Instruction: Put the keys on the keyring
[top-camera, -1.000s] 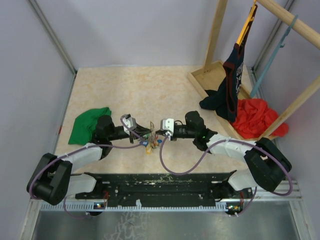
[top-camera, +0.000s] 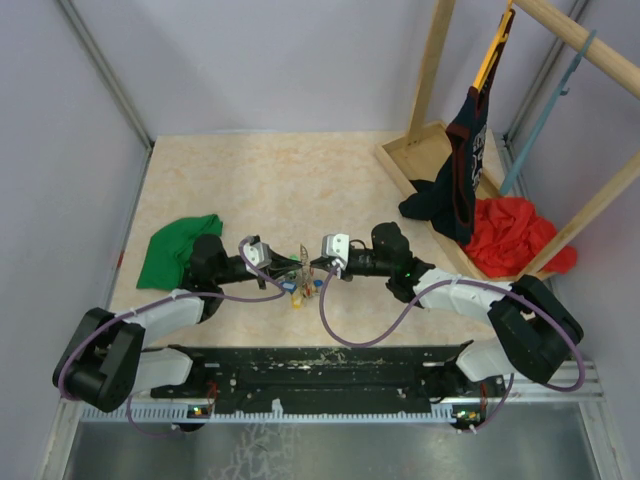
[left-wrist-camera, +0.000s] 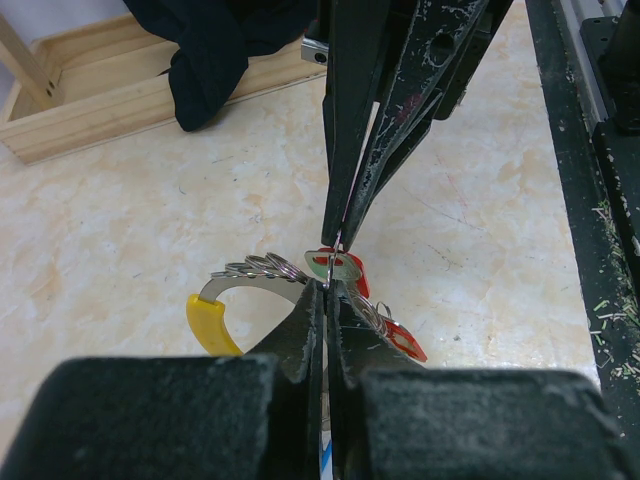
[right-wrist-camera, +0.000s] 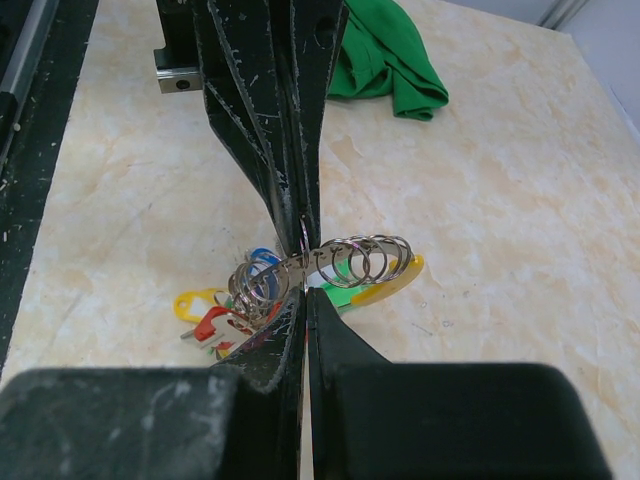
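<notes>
Both grippers meet over the middle of the table. My left gripper (top-camera: 300, 264) and right gripper (top-camera: 314, 264) are shut at the same spot on a thin metal piece, apparently part of the keyring (left-wrist-camera: 268, 268), whose coils hang around it. Keys with red, yellow, green and blue heads hang below, among them a yellow one (left-wrist-camera: 208, 322) and a red one (left-wrist-camera: 405, 340) in the left wrist view, and a green one (right-wrist-camera: 340, 294) in the right wrist view. Which part each fingertip grips is too small to tell exactly.
A green cloth (top-camera: 170, 255) lies at the left. On the right stands a wooden tray (top-camera: 410, 160) with a frame, dark cloth (top-camera: 440, 205) and red cloth (top-camera: 515, 235). The back middle of the table is clear.
Over the last second my left gripper shifted slightly toward the table's front, level with the right gripper's tips. Since about a second ago little has changed.
</notes>
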